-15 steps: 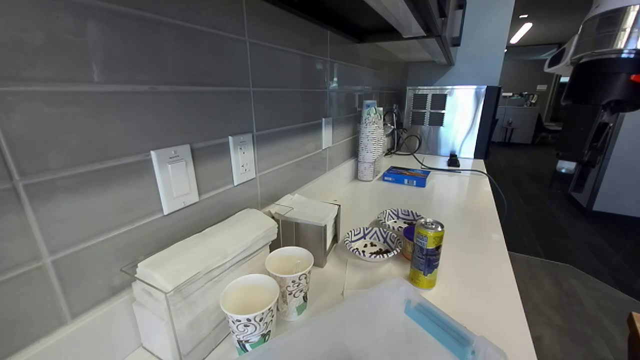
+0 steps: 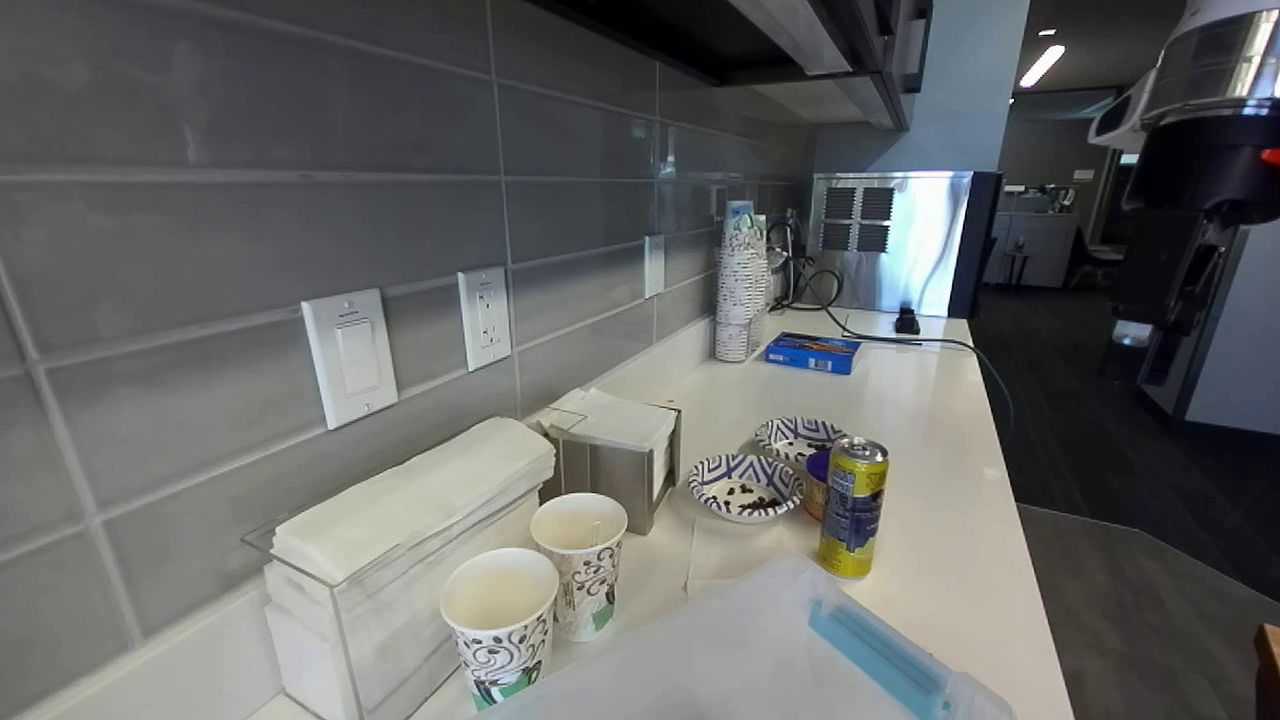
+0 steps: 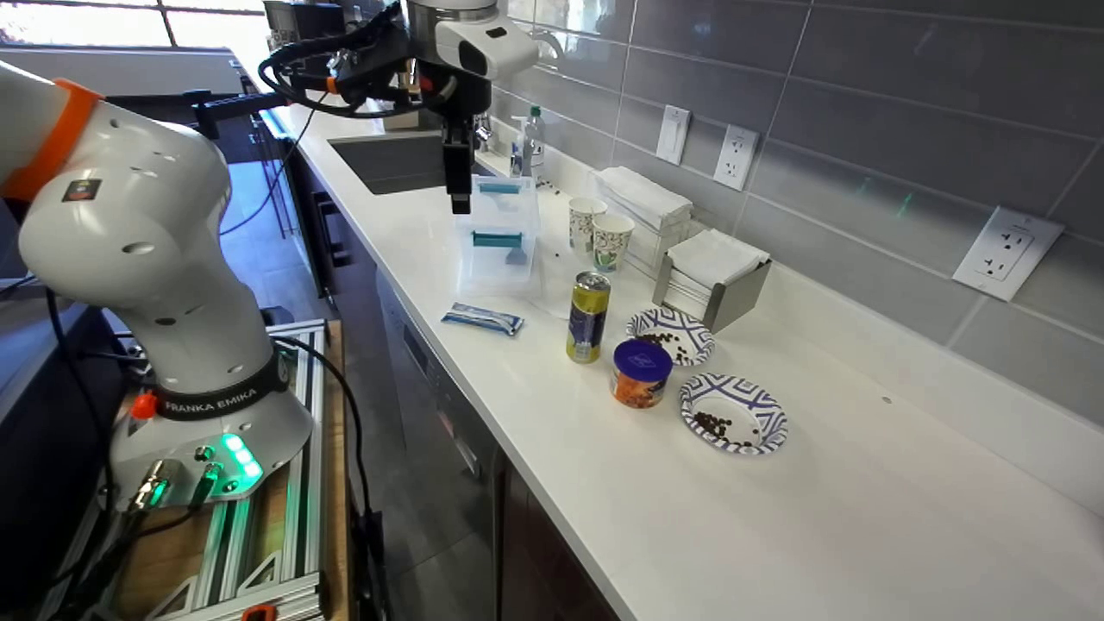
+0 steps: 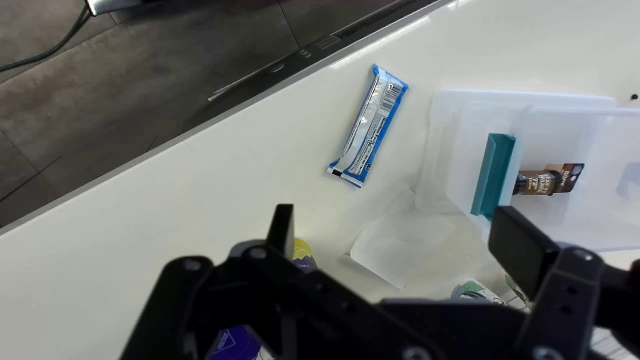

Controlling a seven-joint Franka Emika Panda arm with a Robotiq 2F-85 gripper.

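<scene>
My gripper is open above the white counter (image 4: 228, 186), its two black fingers far apart and nothing held between them. Below, in the wrist view, lies a blue and silver wrapped bar (image 4: 369, 126), near the counter's front edge. Beside it stands a clear plastic bin (image 4: 462, 120) with a teal handle, a small brown-labelled item (image 4: 538, 183) showing inside. A yellow and blue can (image 3: 587, 316) stands upright on the counter. Close to the can is a purple-lidded tub (image 3: 641, 373).
Two patterned bowls (image 3: 771, 425) hold small dark bits. Two paper cups (image 3: 611, 242) and napkin holders (image 3: 724, 264) line the wall side. A sheet of white paper (image 4: 402, 240) lies by the bin. Free counter stretches beyond the bowls.
</scene>
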